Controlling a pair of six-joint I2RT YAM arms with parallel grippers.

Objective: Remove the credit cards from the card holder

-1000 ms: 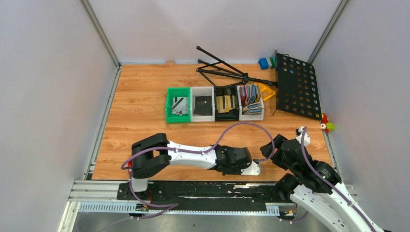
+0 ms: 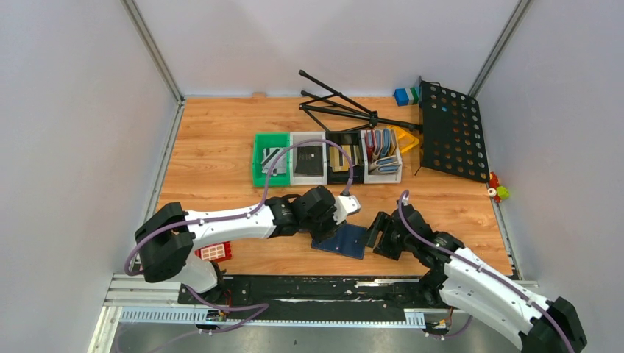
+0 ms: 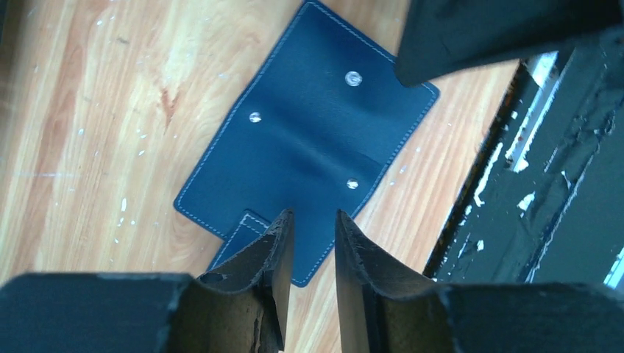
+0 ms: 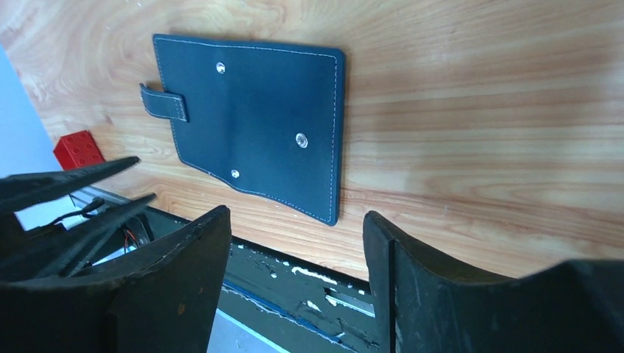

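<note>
A dark blue leather card holder (image 2: 340,243) lies flat on the wood, snap studs up, with a small tab at one edge. My left gripper hangs above its tab side, fingers a little apart, nothing between them. My right gripper is beside the holder's other side, fingers spread wide and empty. In the top view, cards sit in the green bin (image 2: 257,158), the white bin (image 2: 298,179) and the black bin (image 2: 346,176).
A white bin of packets (image 2: 383,154) ends the bin row. Behind are a black folded stand (image 2: 450,129) and toys (image 2: 497,190). A red block (image 2: 212,252) lies near the front left. The board's front edge is just below the holder.
My left arm has moved back and left, uncovering the card holder. My right gripper has moved left and forward toward the holder.
</note>
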